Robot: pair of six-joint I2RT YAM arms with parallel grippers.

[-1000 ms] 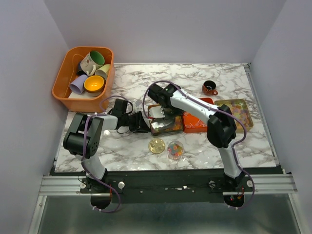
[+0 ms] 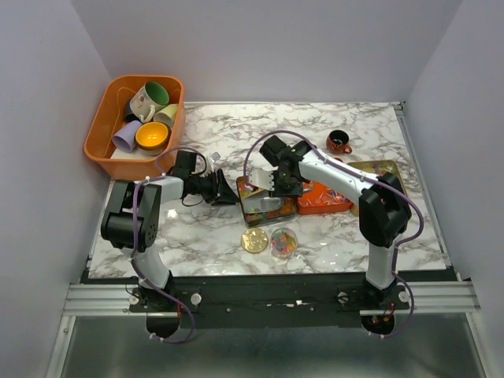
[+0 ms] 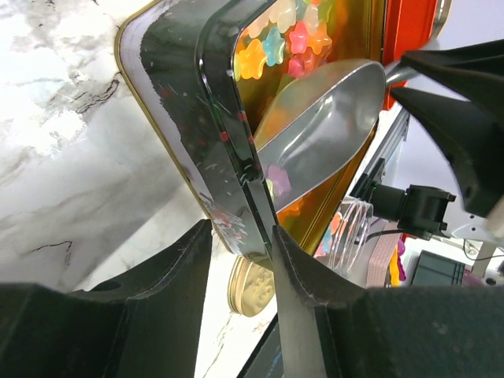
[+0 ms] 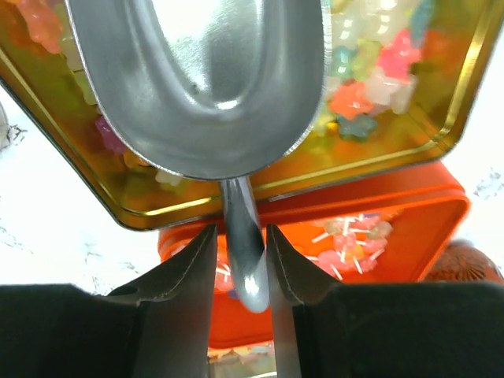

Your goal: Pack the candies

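A shallow tin (image 2: 268, 222) stands mid-table with colourful star candies (image 3: 311, 35) inside. In it rests a grey metal scoop (image 3: 323, 130). My right gripper is over the tin, the scoop's handle (image 4: 244, 252) between its fingers; a narrow gap shows beside the handle, so its grip is unclear. At the tin's left side, my left gripper stands part open by the corner of the tin wall; whether it touches cannot be told. A round clear jar (image 2: 283, 242) with some candies stands in front of the tin, beside a gold lid (image 2: 254, 240).
Right of the tin is an orange-red box (image 2: 324, 206) of wrapped sweets. A flat tin or tray (image 2: 378, 167) lies beyond it, near a brown cup (image 2: 339, 142). An orange bin (image 2: 118, 87) of cups fills the back left. The front left table is clear.
The tin has turned a little and its near edge has come forward. My left gripper has shifted slightly up, back and left; the right arm has moved right.
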